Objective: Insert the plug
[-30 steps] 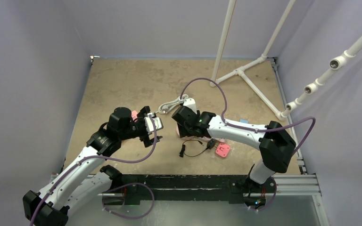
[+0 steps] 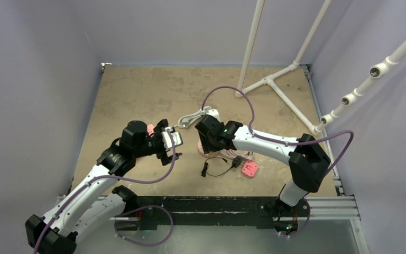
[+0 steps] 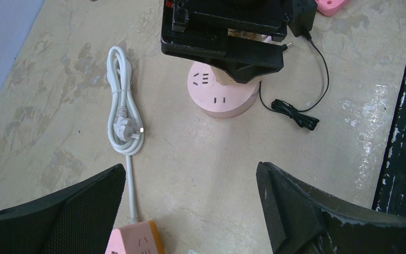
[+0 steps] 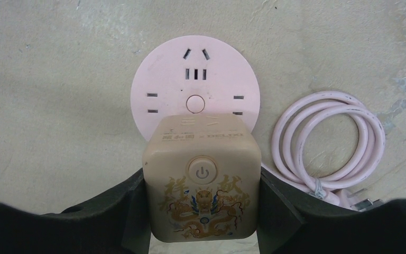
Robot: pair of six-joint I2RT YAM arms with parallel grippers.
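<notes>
A round pink socket strip [image 4: 195,74] lies flat on the board, with slots and a button on top. Over its lower part in the right wrist view is a beige cube plug [image 4: 201,196] with a dragon print, between the fingers of my right gripper. In the left wrist view that gripper hides much of the cube. Whether the cube's pins are in the slots cannot be seen. My left gripper stands open and empty, to the left of the socket in the top view.
A white coiled cable [image 3: 113,74] ends in a pink-orange block [image 3: 137,238]. A pink cord coil [image 4: 328,106], a black adapter with cable [image 2: 237,161] and a red-pink charger [image 2: 250,168] lie nearby. White pipe framework [image 2: 291,103] stands at back right.
The right arm has shifted very slightly to the right around the socket. The left arm has stayed still.
</notes>
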